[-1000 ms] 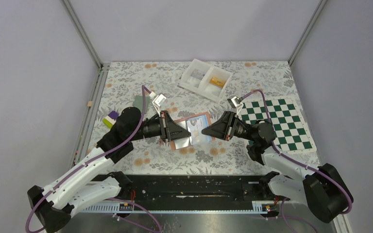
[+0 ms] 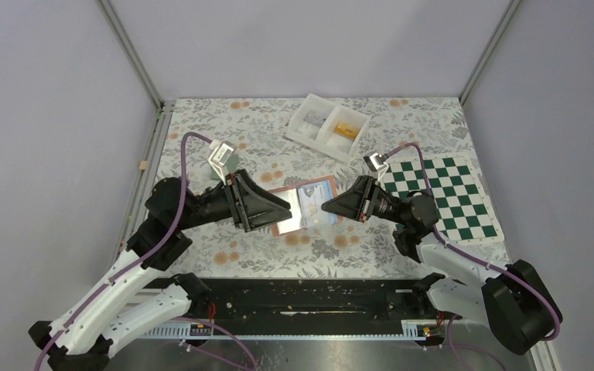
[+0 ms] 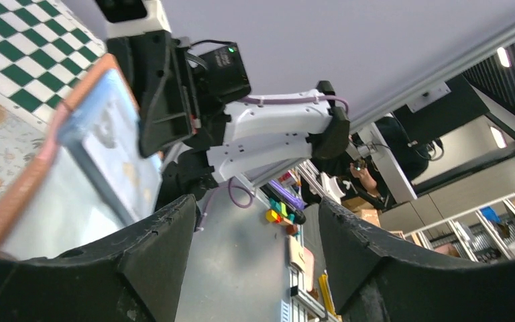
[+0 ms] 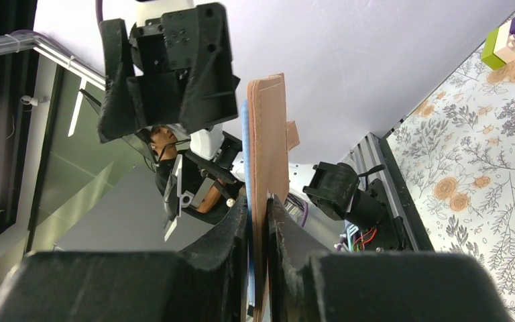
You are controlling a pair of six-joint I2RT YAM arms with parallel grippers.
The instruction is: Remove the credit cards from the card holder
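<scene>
The card holder (image 2: 282,229), with a brown edge, a white panel and a light-blue card (image 2: 313,205) on its face, hangs upraised between the two arms. My right gripper is closed around it; in the right wrist view one finger lies on the blue side and the other on the brown side. In the top view my left gripper (image 2: 286,210) overlaps the white panel's left part. The left wrist view shows its fingers (image 3: 154,261) well apart with nothing between them, while the holder's brown edge (image 3: 20,194) stands close on the left.
At the back of the table a white two-compartment tray (image 2: 298,135) contains an orange item (image 2: 346,130). A green checkered board (image 2: 452,197) lies on the right, beneath the right arm. Toy blocks (image 4: 506,43) rest on the flowered tabletop. The table's front middle is clear.
My left gripper has drawn back a little to the left, its arm covering the toy blocks in the top view. The right gripper and holder have hardly moved.
</scene>
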